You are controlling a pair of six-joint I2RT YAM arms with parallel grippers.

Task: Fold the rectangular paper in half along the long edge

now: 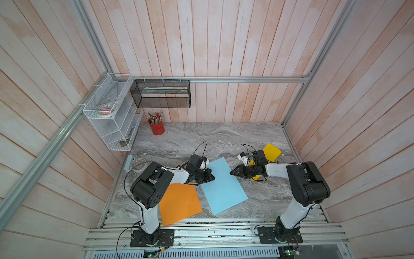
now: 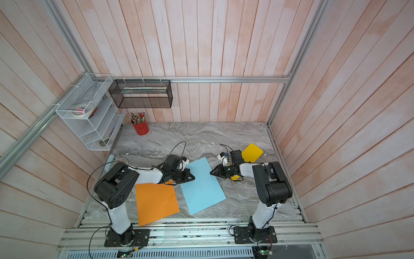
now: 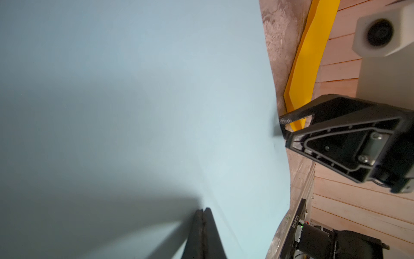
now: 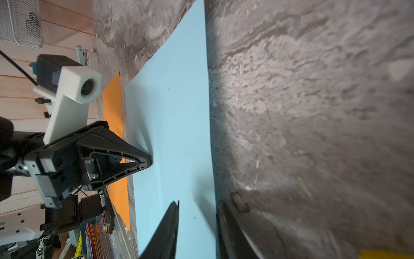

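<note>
A light blue rectangular paper [image 1: 224, 187] lies turned at an angle on the marble table, between my grippers. My left gripper is shut, its tips down at the sheet's surface near its left side; no fold of paper shows between them. My right gripper stands partly open at the sheet's right long edge, one finger over the paper [image 4: 185, 142] and the other close along that edge. The edge curves up slightly off the table, with a shadow beneath. Whether the right fingers touch it, I cannot tell.
An orange sheet [image 1: 179, 205] lies under and in front of the left arm. Yellow paper [image 1: 271, 152] is partly beneath the right arm. A red pen cup [image 1: 157, 127] stands at the back left, below wire baskets. The back middle of the table is clear.
</note>
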